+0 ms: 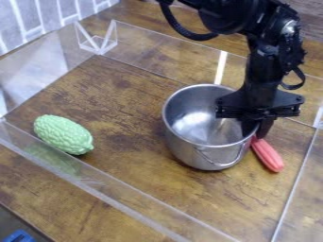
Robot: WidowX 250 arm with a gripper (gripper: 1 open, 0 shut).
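Observation:
A steel pot (197, 142) with a wire handle sits upright on the wooden board, right of centre. The black gripper (252, 118) is low over the pot's right rim; its fingertips are mostly hidden, so whether it is open or shut cannot be told. A red elongated object (270, 158) lies just right of the pot, beside the gripper, its upper end partly hidden. A green bumpy vegetable, like a toy bitter melon (63, 134), lies at the left.
Clear low walls (151, 200) surround the wooden surface (108, 104). The middle left and front of the surface have free room. A blue object (15, 235) shows at the bottom left corner.

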